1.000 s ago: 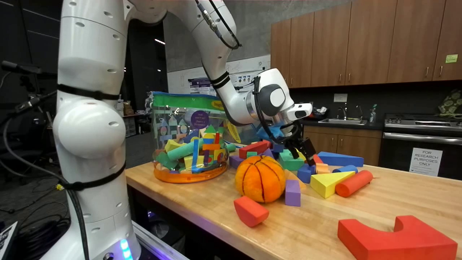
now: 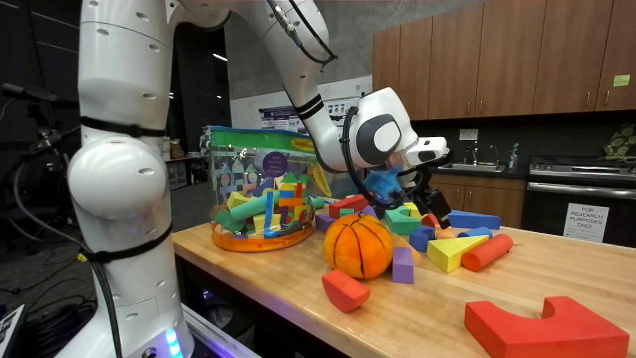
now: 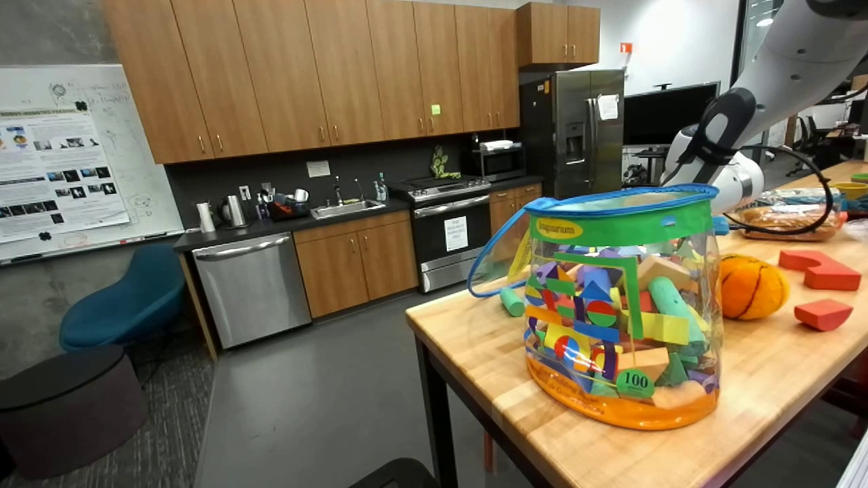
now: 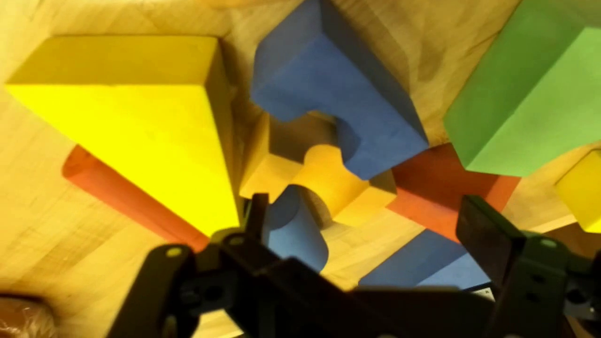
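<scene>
My gripper stands open over the pile of foam blocks, its two black fingers wide apart with nothing held between them. Between and ahead of the fingertips in the wrist view lie an orange arch block (image 4: 332, 179), a blue cylinder (image 4: 296, 228) and a red block (image 4: 445, 183). Just beyond them is a blue arch block (image 4: 349, 101). A large yellow triangle (image 4: 141, 118) lies left of the left finger, over part of a red cylinder (image 4: 127, 194). To the right sits a green block (image 4: 524, 107). In exterior view 2 the fingers are hidden.
A clear bag of blocks (image 2: 262, 140) stands at the table's left end. An orange pumpkin-like ball (image 2: 359, 245), a purple block (image 2: 403, 265) and a red block (image 2: 346, 290) lie nearer the front. Bare tabletop (image 2: 417, 325) surrounds a big red arch (image 2: 548, 328).
My gripper has moved right in exterior view 1 and a little higher, from over the blue arch block toward the orange arch and the blocks beside it. The visible blocks look unmoved.
</scene>
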